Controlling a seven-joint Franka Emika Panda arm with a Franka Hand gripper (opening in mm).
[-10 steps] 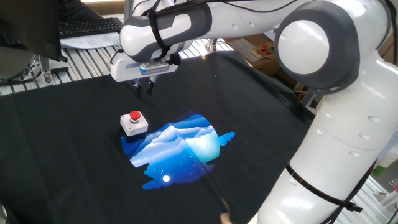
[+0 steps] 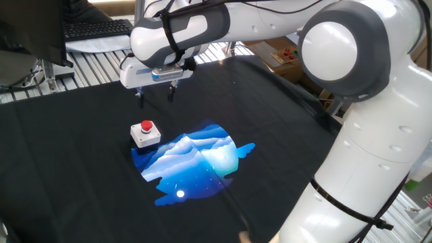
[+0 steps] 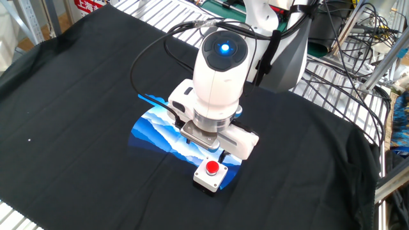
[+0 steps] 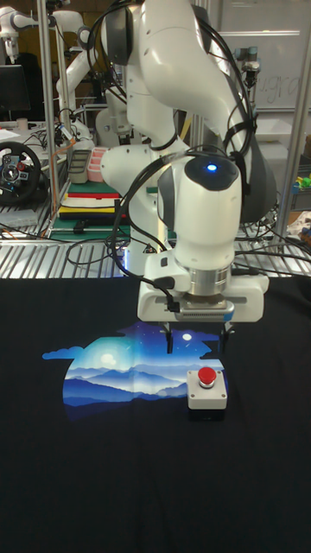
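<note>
A white box with a dark base [image 2: 146, 138] carries a round red button [image 2: 146, 125]; it stands upright at the edge of a blue mountain picture [image 2: 196, 165] on the black cloth. My gripper [image 2: 156, 97] points down above the cloth, apart from the box, its two dark fingers spread wide with nothing between them. In the third view the gripper [image 4: 199, 340] appears above and behind the red button [image 4: 208, 377]. Seen from the second view, the hand covers part of the picture [image 3: 153, 131], and one finger [image 3: 222, 156] shows near the box [image 3: 204, 176].
Black cloth [image 2: 67, 175] lies bare around the box and picture. A monitor [image 2: 30, 34] and keyboard [image 2: 98, 30] stand beyond the slatted metal surface [image 2: 94, 67]. Cables [image 3: 137, 70] hang loosely around the arm.
The gripper's fingers have moved from close together to wide apart within the last second. The hand, the button box and the picture have kept their places.
</note>
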